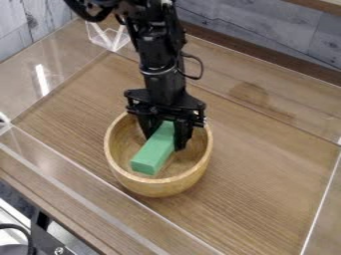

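A round tan bowl sits in the middle of the table. Inside it a green oblong object leans, its upper end under my black gripper. The gripper reaches down into the bowl from above and is shut on that upper end; its fingertips are partly hidden by the object and hard to make out.
The wooden table is clear to the left and right of the bowl. A clear plastic item is at the back left edge. Dark cables lie past the front left edge.
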